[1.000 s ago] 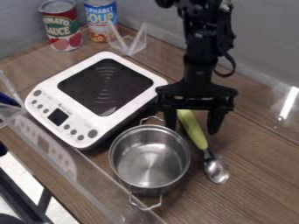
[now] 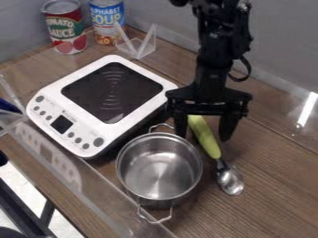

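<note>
My black gripper [image 2: 205, 121] hangs over a spoon with a yellow-green handle [image 2: 210, 146] and a steel bowl end [image 2: 230, 180]. Its two fingers are spread apart, one on each side of the handle's upper part; whether they touch it cannot be told. A steel pot [image 2: 159, 168] with two handles stands to the left of the spoon. Behind the pot is a white portable cooktop [image 2: 76, 125] with a dark square plate.
A tomato sauce can [image 2: 65, 28] and an alphabet soup can [image 2: 107, 20] stand at the back left. A blue object [image 2: 7, 110] is at the left edge. The wooden counter is clear to the right.
</note>
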